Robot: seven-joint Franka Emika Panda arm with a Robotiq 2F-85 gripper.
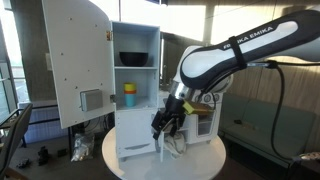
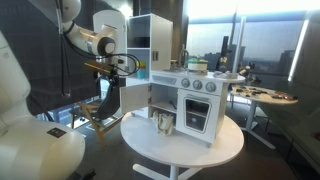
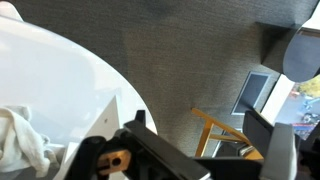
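A crumpled white cloth [image 1: 176, 145] lies on the table in front of the open lower compartment of the white toy kitchen [image 2: 190, 82], showing also at the left edge of the wrist view as a pale cloth [image 3: 18, 140]. My gripper [image 1: 165, 131] is in front of the kitchen in exterior view 1, its fingers apart. The wrist view has the gripper beyond the table's edge, with floor and no held object between its fingers. The compartment's open door [image 2: 133, 97] swings out to the left in exterior view 2.
The round white table [image 2: 220, 150] bears the kitchen; its front is largely bare. A tall cabinet with its door [image 1: 80, 60] open holds a black bowl [image 1: 133, 59] and stacked coloured cups [image 1: 130, 94]. A wooden chair [image 3: 207, 130] stands beyond the table.
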